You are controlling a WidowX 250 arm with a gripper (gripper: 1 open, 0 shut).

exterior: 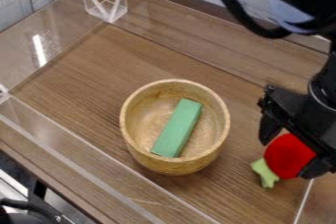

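Observation:
My black gripper (293, 138) is at the right, its fingers around a red object (290, 155) with a pale green end (266, 173) that rests on the wooden table. I cannot tell whether the fingers press on it. Left of it, a round tan bowl (133, 130) holds a green rectangular block (176, 128).
The wooden table (144, 56) is clear above the bowl and to its left. A clear plastic piece (105, 2) stands at the upper left. Dark parts edge the lower left corner.

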